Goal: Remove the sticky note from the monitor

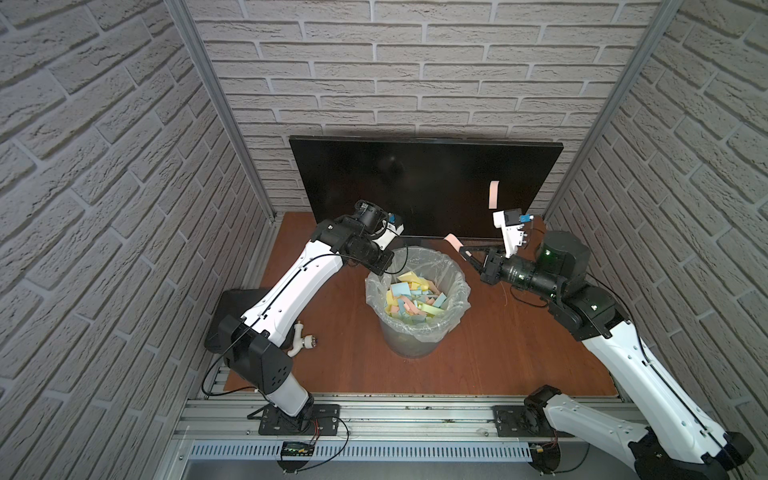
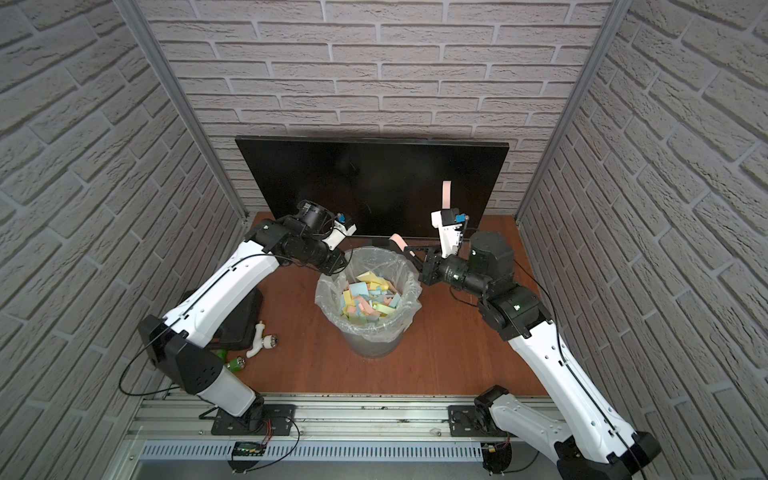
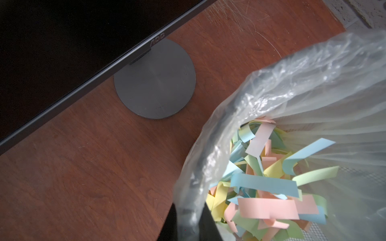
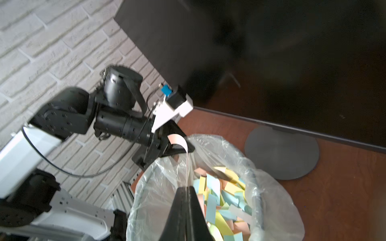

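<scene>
A pink sticky note is on the right part of the monitor. Another pink sticky note rises from the fingertips of my right gripper, which is shut on it above the bin's right side. My left gripper is shut on the rim of the clear bag lining the bin. The bin stands in front of the monitor, holding many coloured paper strips.
The monitor's round stand is just behind the bin on the wooden table. A white pipe fitting and a black object lie at the left. Brick walls enclose three sides.
</scene>
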